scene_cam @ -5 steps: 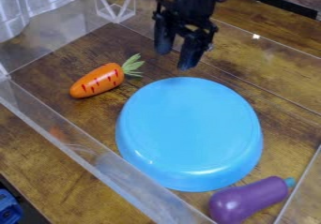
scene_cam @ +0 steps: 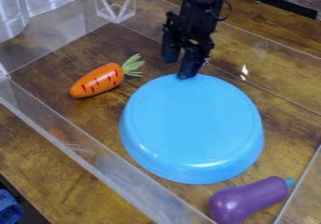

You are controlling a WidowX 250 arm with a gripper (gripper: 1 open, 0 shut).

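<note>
A black gripper [scene_cam: 189, 50] hangs over the back of a large blue upturned plate or lid [scene_cam: 191, 129], its fingertips low at the plate's far rim; whether they touch it or hold it is unclear. An orange toy carrot [scene_cam: 98, 81] with green leaves lies to the left. A purple toy eggplant [scene_cam: 247, 200] lies at the front right, beside the plate.
Clear walls [scene_cam: 75, 151] surround the wooden surface. Bare wood lies to the right of the gripper and behind the carrot. A dark blue object [scene_cam: 7, 209] sits outside at the lower left.
The gripper has come down to the blue plate's far rim. The plate appears slightly shifted; the carrot and eggplant look unmoved.
</note>
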